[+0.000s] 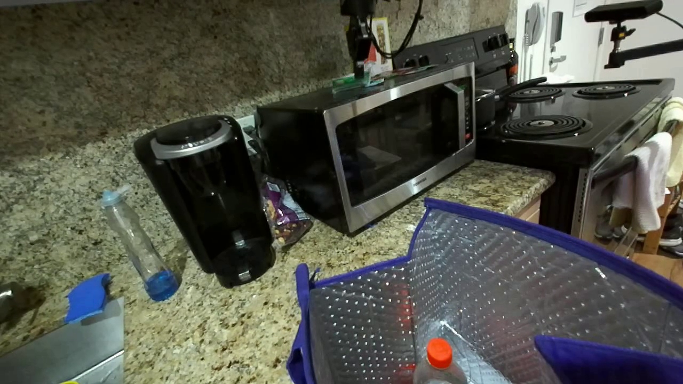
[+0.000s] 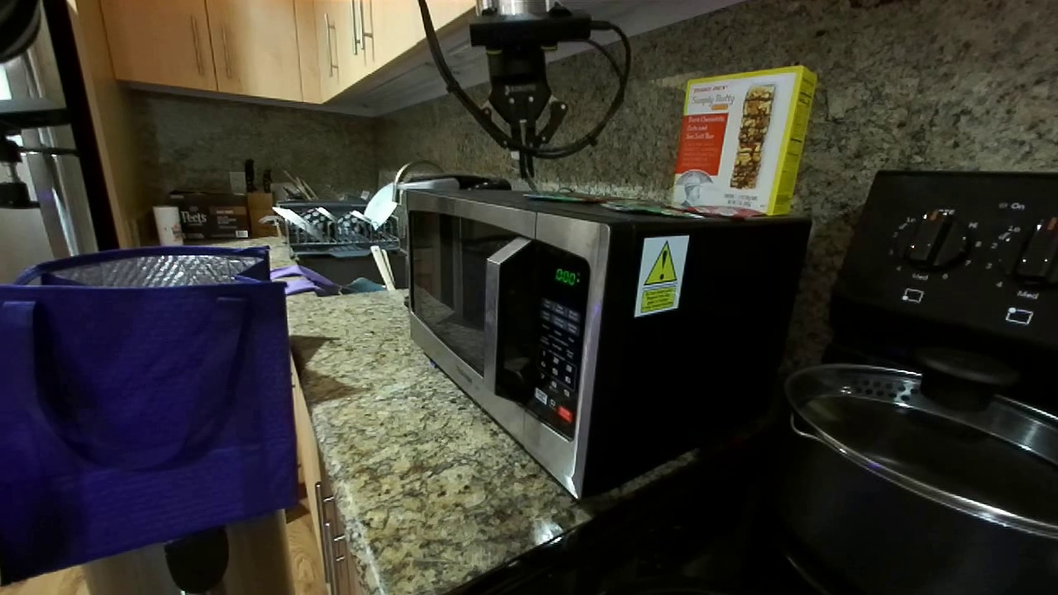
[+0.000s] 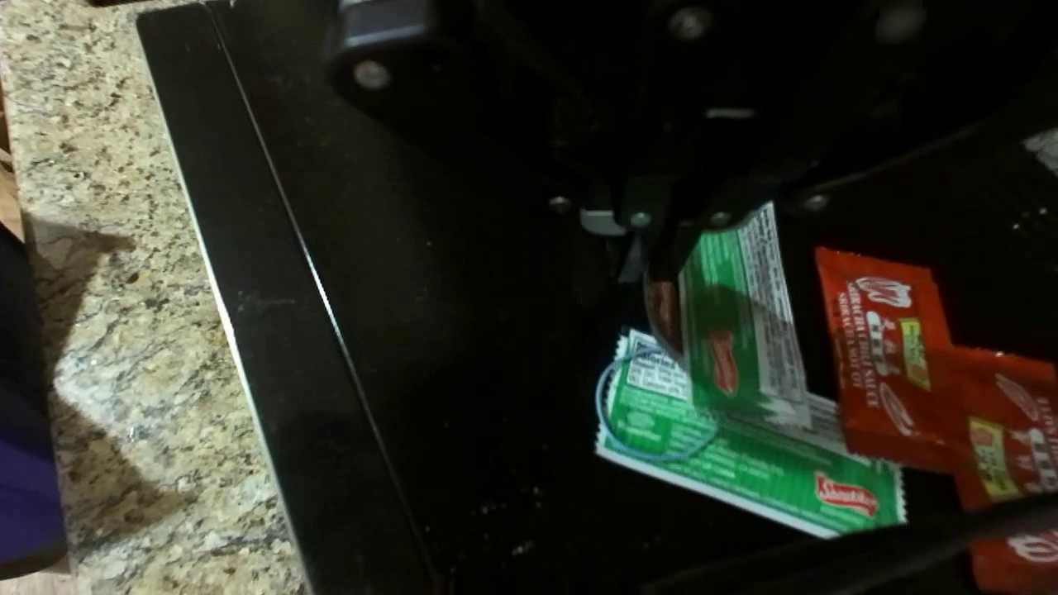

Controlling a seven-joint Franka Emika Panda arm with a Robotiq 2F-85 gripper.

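On top of the black microwave (image 3: 476,377), my gripper is shut on a brown-red packet (image 3: 739,307). That packet looks tilted up and bent at the pinch, and the dark fingers partly hide it. Beneath and beside it two green packets lie flat, with a thin blue loop (image 3: 655,458) over the lower one's left end. In exterior view 1 the gripper (image 1: 365,77) points straight down at the microwave top, with green packet material (image 1: 349,81) at its tips. Exterior view 2 shows the fingers low behind the microwave's front edge.
Red sauce packets (image 3: 888,357) lie right beside the green ones. A snack bar box (image 2: 739,144) stands at the back of the microwave top. On the counter is a black coffee maker (image 1: 205,198), and in front of the counter is an open purple insulated bag (image 1: 358,275) holding a red-capped bottle (image 1: 439,353).
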